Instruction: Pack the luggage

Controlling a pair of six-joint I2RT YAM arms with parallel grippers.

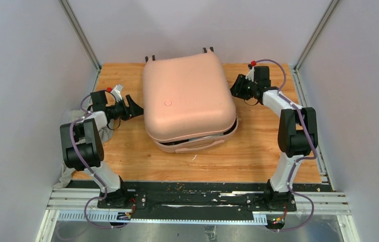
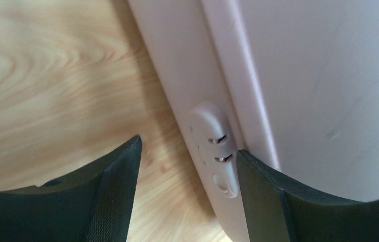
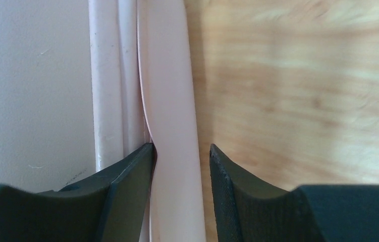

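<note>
A pink suitcase (image 1: 190, 96) rests slightly skewed on the wooden table, its lid down with a dark gap along the front edge. My left gripper (image 1: 134, 107) is at the suitcase's left side, fingers apart; in the left wrist view a latch plate (image 2: 212, 146) on the pale side lies between and beyond them. My right gripper (image 1: 235, 84) is at the upper right side, open; in the right wrist view its left finger meets the pale rim strip (image 3: 172, 121).
Grey cloth (image 1: 67, 174) lies along the table's left edge. Bare wood (image 1: 258, 141) is free in front and to the right of the suitcase; walls close in behind and at both sides.
</note>
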